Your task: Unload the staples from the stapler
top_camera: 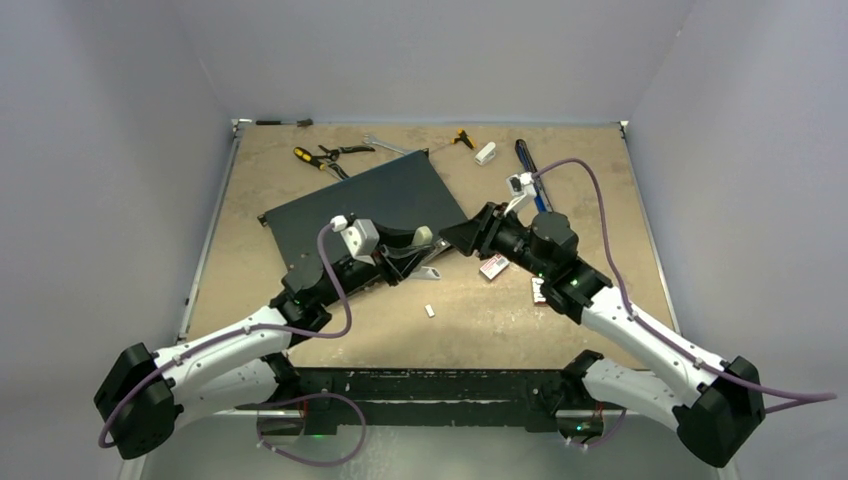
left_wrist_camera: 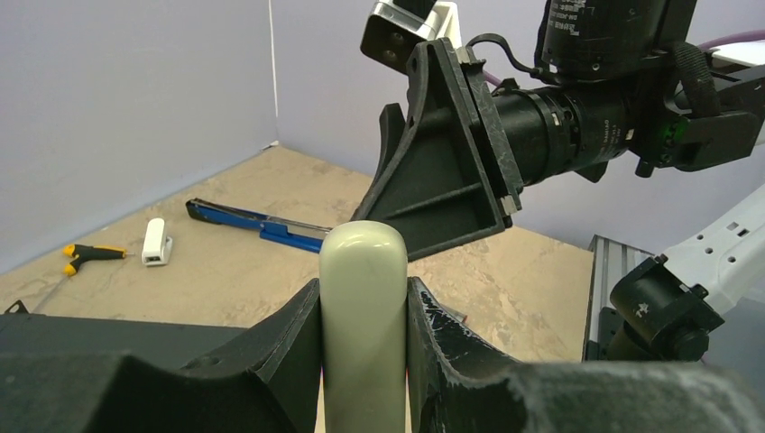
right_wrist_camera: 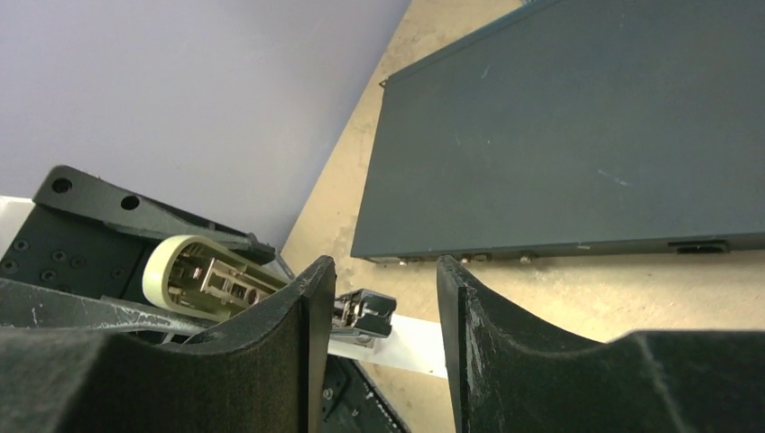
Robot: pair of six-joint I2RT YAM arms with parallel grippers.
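Observation:
A pale cream stapler (left_wrist_camera: 364, 316) (right_wrist_camera: 168, 275) stands between the fingers of my left gripper (top_camera: 420, 245), which is shut on it. In the right wrist view its metal magazine (right_wrist_camera: 228, 285) shows, with a black end piece (right_wrist_camera: 371, 312) near my right fingertips. My right gripper (top_camera: 449, 238) faces the stapler's end from the right, part open, with a gap between its fingers; whether it touches the stapler I cannot tell.
A dark grey panel (top_camera: 360, 200) lies under the left arm. Small boxes (top_camera: 495, 266) and a white bit (top_camera: 430, 310) lie on the table, with several tools along the back. The front middle is mostly clear.

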